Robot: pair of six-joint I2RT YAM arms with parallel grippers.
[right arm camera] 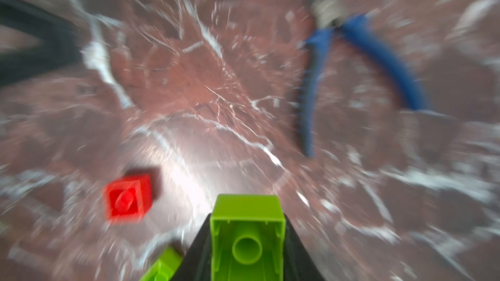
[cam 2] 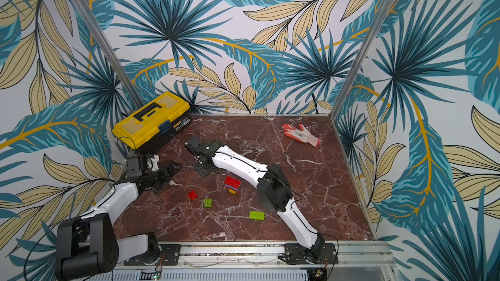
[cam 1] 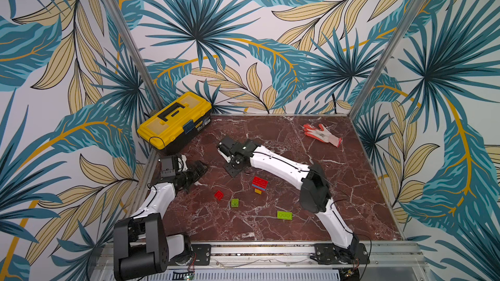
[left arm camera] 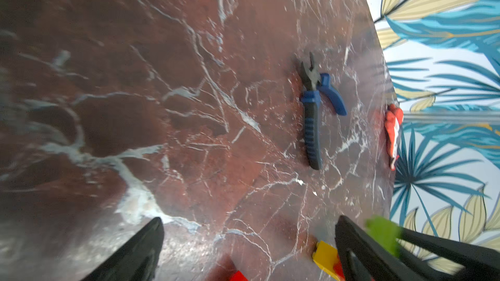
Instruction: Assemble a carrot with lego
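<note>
A green brick (right arm camera: 247, 203) is clamped in my right gripper, its hollow side facing the right wrist camera. Spread wide in the left wrist view, my left gripper is open with nothing between its fingers. It hovers at the table's left, a short way from the right gripper. On the table lie a small red brick (cam 1: 218, 195), a small green brick (cam 1: 235, 203) and a longer green brick (cam 1: 284, 215). A red brick stack (cam 1: 260, 183) with blue and yellow parts sits below the right forearm.
Blue-handled pliers (left arm camera: 312, 125) lie behind the bricks, mostly hidden from above by the right arm. The yellow toolbox (cam 1: 175, 119) occupies the back left corner, and a glove (cam 1: 323, 134) lies at the back right. Open table stretches along the right side.
</note>
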